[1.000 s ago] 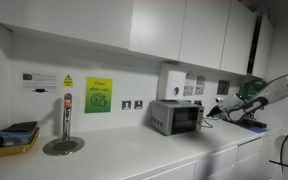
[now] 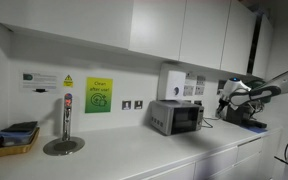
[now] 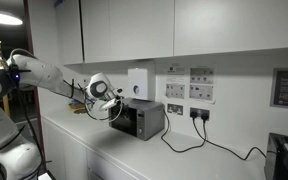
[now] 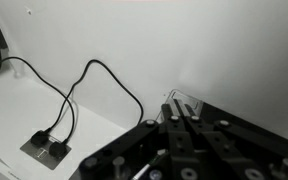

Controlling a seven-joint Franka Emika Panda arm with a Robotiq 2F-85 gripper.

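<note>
My gripper shows at the lower middle of the wrist view, its fingers together and nothing visible between them. Exterior view 2 has the white arm reaching in from the left, its hand close to the microwave; whether they touch cannot be told. In exterior view 1 the arm is on the right, beyond the grey microwave, and its fingertips are too small to make out. Beside the fingers in the wrist view lies a dark surface I cannot identify for certain.
Black cables run from wall plugs across the wrist view. A white dispenser hangs above the microwave, under the wall cupboards. At the left stand a tap and a basket. Bare counter lies between tap and microwave.
Over the last second the arm has risen at the right of exterior view 1, its wrist now higher toward the cupboards. The microwave and the things on the left have stayed put.
</note>
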